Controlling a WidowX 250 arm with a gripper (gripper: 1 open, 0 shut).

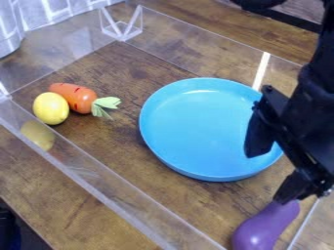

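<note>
My black gripper (290, 166) hangs at the right, over the right side of the blue plate (196, 125) and just above the tip of a purple eggplant (261, 229) lying in the lower right. The gripper stands open; whether its lower finger touches the eggplant's stem end is hard to tell. A yellow lemon (51, 107) and an orange carrot (76, 96) with pale green leaves lie together at the left.
Clear plastic walls border the wooden surface, one running diagonally along the lower left (92, 181). A grey cloth with white lines hangs at the top left. Bare wood lies between the carrot and plate and along the back.
</note>
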